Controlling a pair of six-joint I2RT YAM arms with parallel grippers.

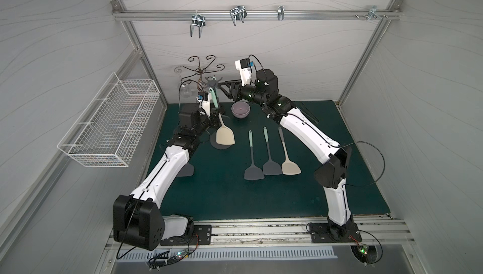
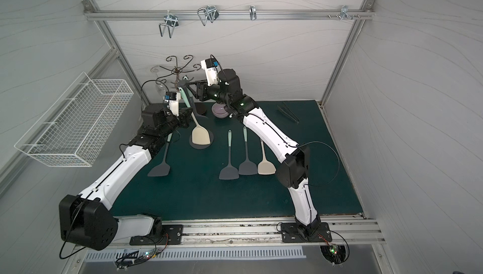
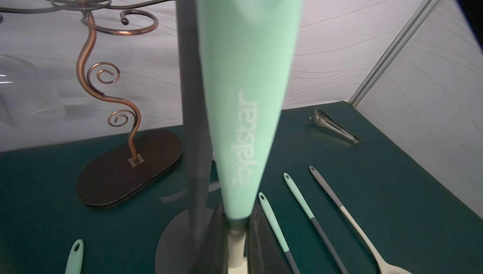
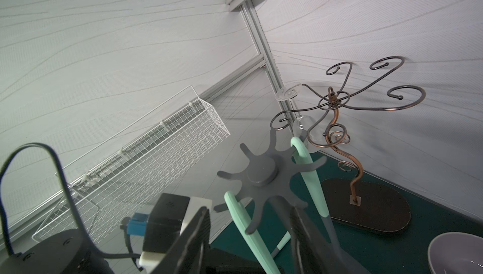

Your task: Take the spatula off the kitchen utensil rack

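Note:
A grey utensil rack (image 4: 261, 170) with a star-shaped top stands at the back centre. My left gripper is shut on a mint-handled cream spatula (image 1: 225, 135), whose handle (image 3: 249, 98) rises close before the left wrist camera, beside the rack's grey post (image 3: 193, 123). My right gripper (image 1: 224, 86) is at the rack's top, its fingers apart and open in the right wrist view. Another mint-handled spatula (image 4: 312, 183) with a grey shaft hangs on the rack.
Several spatulas (image 1: 254, 173) lie on the green mat (image 1: 302, 198). A purple bowl (image 1: 240, 109) sits behind them, a metal scroll stand (image 4: 354, 183) at the back left. A white wire basket (image 1: 90, 158) is on the left wall; tongs (image 3: 332, 125) lie at the back right.

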